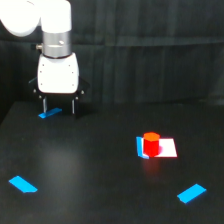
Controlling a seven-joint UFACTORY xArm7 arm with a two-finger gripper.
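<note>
At the upper left, my white gripper (59,107) hangs low over the back of the dark table. Its two dark fingers stand apart, and I see nothing held between them. A blue piece (50,113) lies on the table close to the fingertips, nearer to the left one; whether they touch cannot be told. Right of the middle, a red block (151,144) sits on or in front of a pinkish-white patch (168,148), with a blue strip (139,146) along its left side.
Two more blue pieces lie flat on the table, one at the front left (22,184) and one at the front right (191,193). The middle of the table is bare. Dark curtain-like cloth (140,50) hangs behind.
</note>
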